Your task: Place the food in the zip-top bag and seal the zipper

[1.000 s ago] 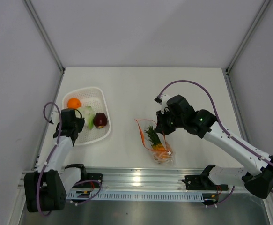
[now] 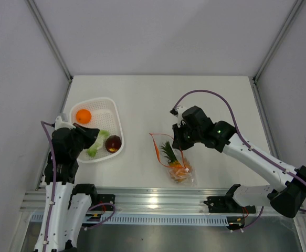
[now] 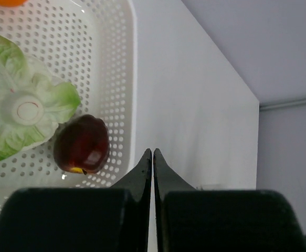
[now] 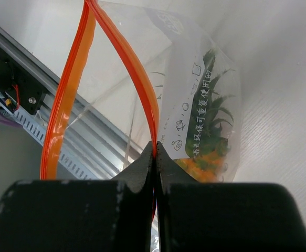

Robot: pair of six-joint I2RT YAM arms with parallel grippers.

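Note:
In the left wrist view the pale green lettuce (image 3: 29, 107) lies in the white perforated basket (image 3: 124, 105), its cut stem end facing up, beside a dark red-purple food (image 3: 83, 144). My left gripper is shut with nothing between its fingers, up above the basket's side wall; the lettuce is apart from it. In the right wrist view my right gripper is shut on the orange zipper edge of the clear bag (image 4: 181, 79), whose mouth gapes. A pineapple (image 2: 175, 160) with green leaves rests inside the bag in the top view.
An orange (image 2: 83, 116) sits in the basket's far end. White table (image 2: 139, 105) lies bare between basket and bag. A metal rail (image 2: 153, 195) runs along the table's front edge, and grey walls stand at both sides.
The lettuce was at my left fingertips and now lies in the basket, away from them. My left gripper has risen and swung toward the basket's right wall. The right arm barely moved.

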